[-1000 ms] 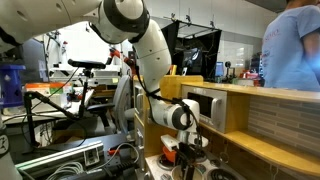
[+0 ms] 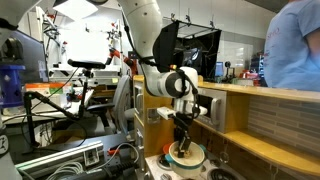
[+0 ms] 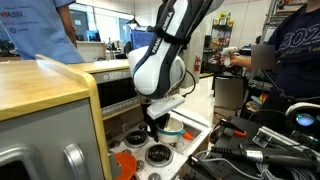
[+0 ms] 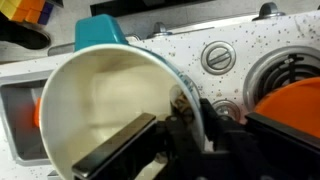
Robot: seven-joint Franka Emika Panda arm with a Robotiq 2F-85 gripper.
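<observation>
A pot (image 4: 110, 100), cream inside and teal outside, fills much of the wrist view. My gripper is shut on its near rim, with one of the black fingers (image 4: 135, 140) reaching over the inside. In exterior view 1 the pot (image 2: 187, 153) hangs tilted below my gripper (image 2: 182, 136), over the small stove top. Exterior view 2 shows its teal side (image 3: 172, 126) partly behind the arm. Any gap between the pot's bottom and the surface is hard to judge.
An orange pan (image 4: 290, 120) sits by a coil burner (image 4: 280, 70) in the wrist view; a metal sink (image 4: 22, 120) lies on the opposite side. Burners (image 3: 159, 155) show in exterior view 2. A wooden shelf (image 2: 250, 145) borders the stove.
The pot has risen with my gripper from low at the front and now tilts, its teal side showing. In exterior view 1 it now covers the orange pan.
</observation>
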